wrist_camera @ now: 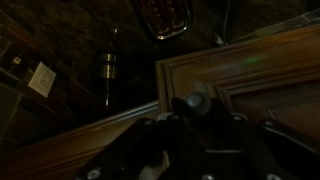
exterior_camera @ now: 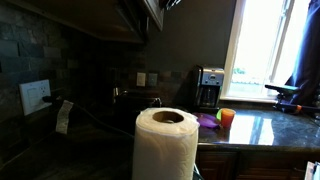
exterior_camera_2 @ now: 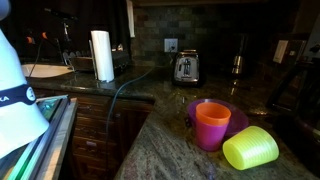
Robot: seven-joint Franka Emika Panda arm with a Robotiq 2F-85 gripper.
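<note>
In the dark wrist view, my gripper appears shut around a small round cabinet knob [wrist_camera: 197, 101]. Its fingers are mostly lost in shadow, so the exact grip is hard to make out. Wooden cabinet doors [wrist_camera: 190, 72] fill the area behind and beside the knob. Only a dark sliver of the arm shows at the top edge of exterior view 1, by the upper cabinet [exterior_camera: 90, 18]; exterior view 2 leaves the gripper out.
A paper towel roll [exterior_camera: 165, 150] stands nearest exterior view 1. On the counter are a coffee maker [exterior_camera: 208, 88], a toaster [exterior_camera_2: 187, 68], a purple bowl [exterior_camera_2: 238, 119], an orange cup [exterior_camera_2: 212, 115] inside a magenta one, and a yellow-green cup [exterior_camera_2: 250, 148] on its side.
</note>
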